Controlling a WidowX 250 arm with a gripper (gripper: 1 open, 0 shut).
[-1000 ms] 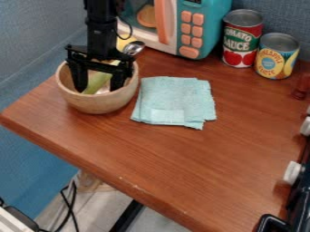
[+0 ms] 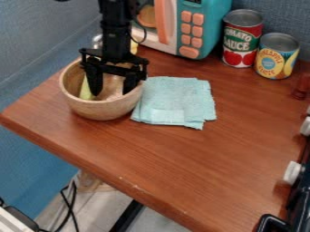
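Note:
My black gripper [image 2: 112, 73] reaches into a wooden bowl [image 2: 101, 106] at the left of the table. A pale yellow-green object [image 2: 86, 89] shows inside the bowl beside the fingers. The fingertips are dark and partly hidden, so I cannot tell whether they hold anything. A folded light blue cloth [image 2: 173, 102] lies right of the bowl.
A toy microwave [image 2: 194, 27] stands behind, with a tomato sauce can [image 2: 241, 41] and a yellow-labelled can [image 2: 276, 58] to its right. A black appliance [image 2: 293, 195] sits at the right edge. The front middle of the wooden table [image 2: 182, 172] is clear.
The gripper has shifted to the right within the bowl since about a second ago. A silver spoon-like shape seen behind the bowl is now hidden behind the gripper.

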